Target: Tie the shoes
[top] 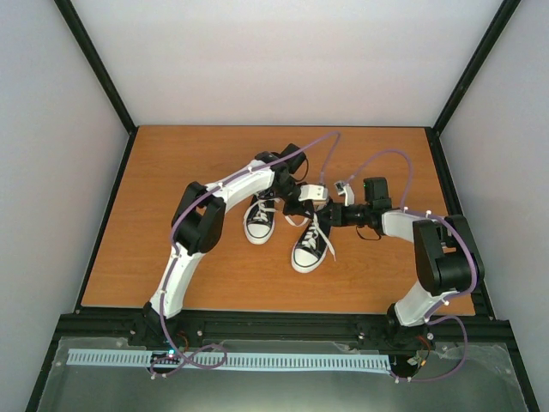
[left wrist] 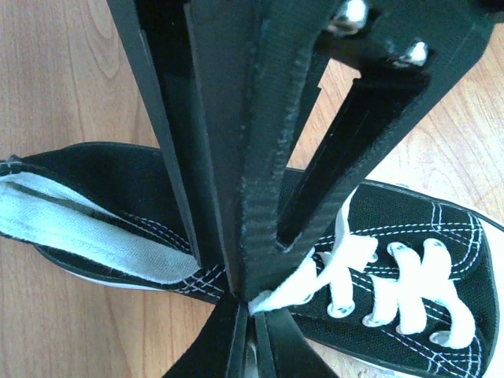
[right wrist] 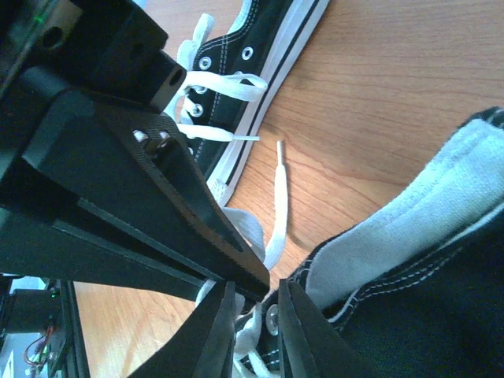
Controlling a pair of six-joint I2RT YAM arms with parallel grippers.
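Observation:
Two black canvas sneakers with white laces stand on the table, the left shoe [top: 259, 225] apart from the right shoe [top: 307, 252]. Over the right shoe's lacing, my left gripper is shut on a white lace [left wrist: 298, 285]. From the shoe's right side, my right gripper reaches in with its fingers [right wrist: 296, 323] parted. Lace strands [right wrist: 247, 337] show behind that gap, and whether the fingers touch them is unclear. A loose lace end [right wrist: 281, 177] points away beside the left gripper. The grippers partly hide the lacing from above.
Both grippers are very close together over the right shoe, the left gripper's body crossing the right wrist view. Bare wooden table [top: 171, 266] lies open to the left, in front and behind. Purple cables [top: 416, 210] arch above both arms.

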